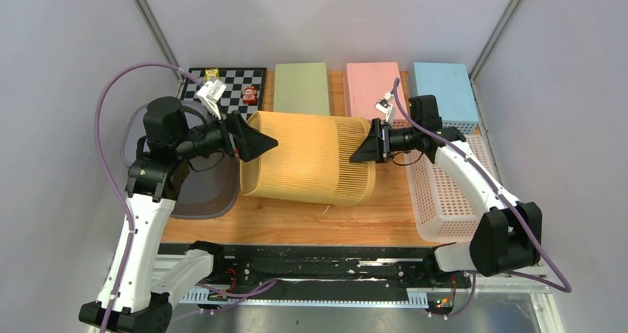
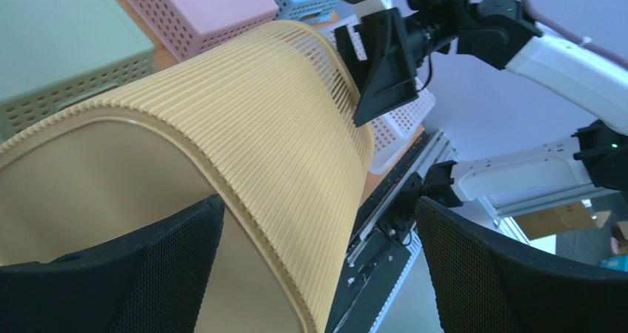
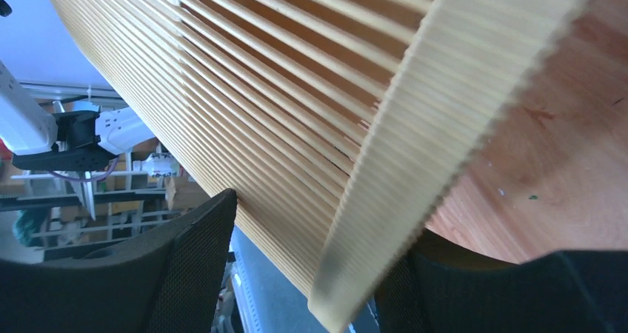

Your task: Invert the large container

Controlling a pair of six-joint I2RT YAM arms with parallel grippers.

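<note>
The large yellow ribbed container (image 1: 300, 155) is tilted on its side, one rimmed end facing left and raised off the table. In the left wrist view that end's rim (image 2: 244, 214) curves between the spread fingers; whether they touch it cannot be told. From above, my left gripper (image 1: 272, 145) is over the container's upper left part. On the opposite side my right gripper (image 1: 354, 157) overlaps the slatted right end. Its fingers are open, with the edge strip (image 3: 415, 170) of the container running between the fingers.
A grey basket (image 1: 204, 216) stands at left beside a checkered board (image 1: 233, 78). Green (image 1: 301, 85), pink (image 1: 372, 89) and blue (image 1: 443, 89) boxes line the back. A white perforated basket (image 1: 452, 229) is at right. Bare wood (image 1: 333, 229) shows in front.
</note>
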